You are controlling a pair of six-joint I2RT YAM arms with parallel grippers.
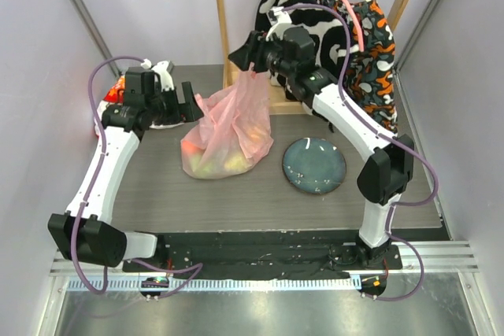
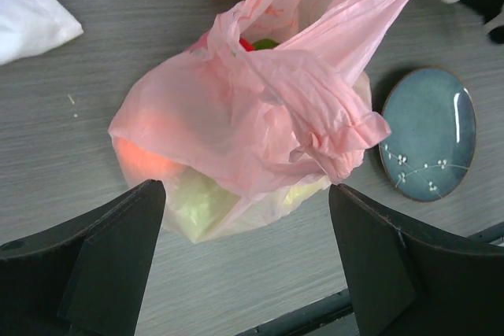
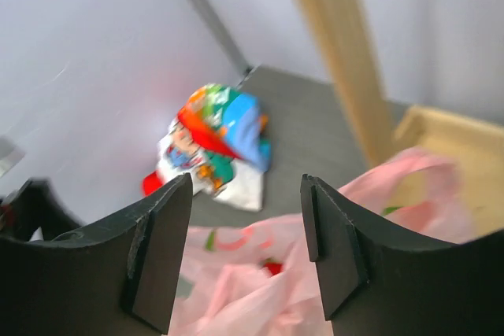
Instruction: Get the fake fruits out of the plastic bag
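Note:
The pink plastic bag (image 1: pixel 232 127) stands on the grey table left of centre, its top pulled upward. Through its thin wall show orange and pale green-yellow fruits (image 2: pixel 205 198); a bit of red (image 2: pixel 246 44) peeks out in the left wrist view. My left gripper (image 1: pixel 193 101) is open at the bag's left side, with its fingers (image 2: pixel 118 253) apart and the bag beyond them. Over the bag's upper end is my right gripper (image 1: pixel 241 54), also open. In the right wrist view pink plastic (image 3: pixel 268 289) lies below and between its fingertips; I see no grip on it.
A blue-grey plate (image 1: pixel 314 165) lies right of the bag. Patterned clothes (image 1: pixel 370 53) hang from a wooden rack (image 1: pixel 221 17) at the back right. Colourful cloth (image 3: pixel 216 143) lies at the back left. The table's front is clear.

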